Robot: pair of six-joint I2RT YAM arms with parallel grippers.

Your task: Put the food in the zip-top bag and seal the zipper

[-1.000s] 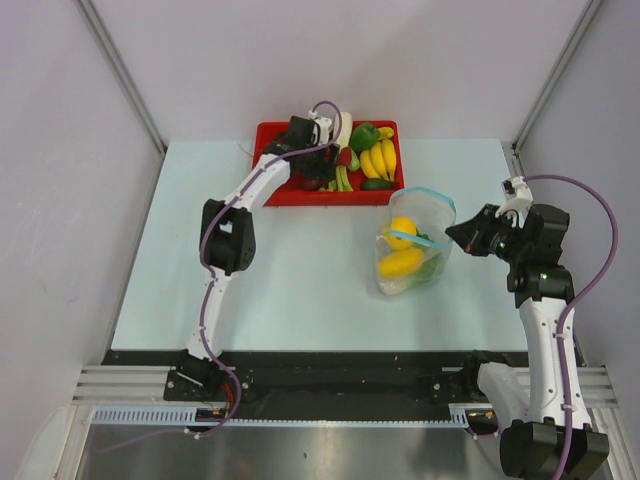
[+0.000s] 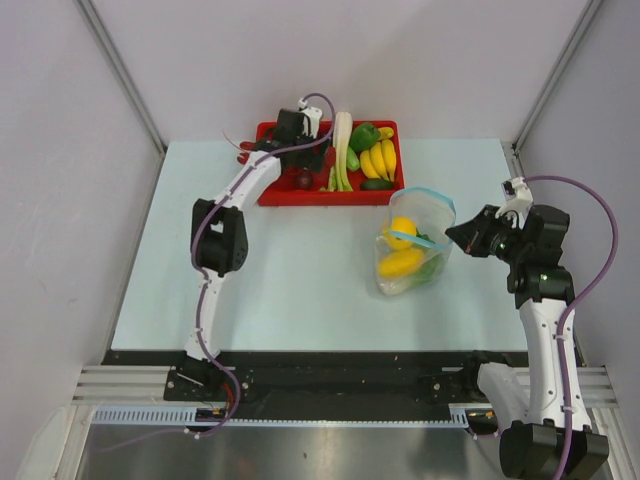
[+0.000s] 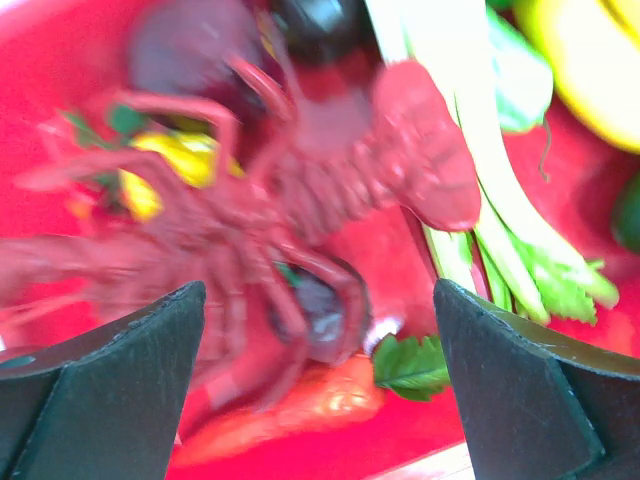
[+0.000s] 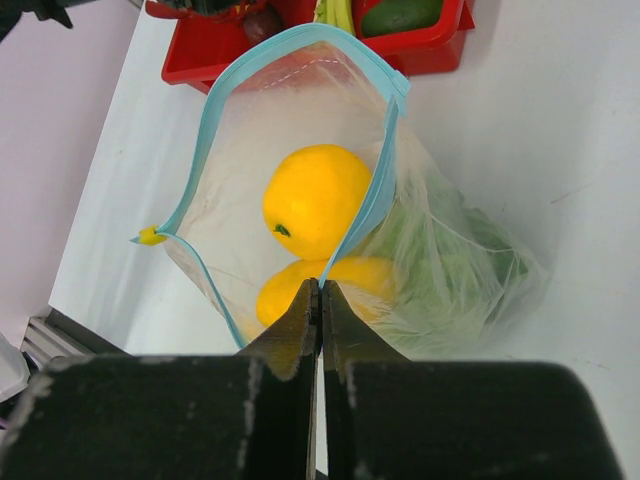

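Note:
My left gripper (image 2: 312,150) is open above the red bin (image 2: 350,198); in the left wrist view a red lobster (image 3: 330,180) lies beneath its fingers, over an orange carrot, dark round produce and leafy stalks (image 3: 470,130). The zip bag (image 4: 460,280) stands open on the table, holding a round yellow fruit (image 4: 315,195), a longer yellow item (image 2: 400,262) and something green. My right gripper is shut on the bag's blue zipper rim, at the side nearest it.
Bananas (image 2: 380,158), a green pepper (image 2: 365,136) and other vegetables fill the right of the bin. The table's left side and front are mostly clear.
My left arm has shifted slightly left within the bin area, and more of the stalks shows beside it. The right arm and bag have not moved.

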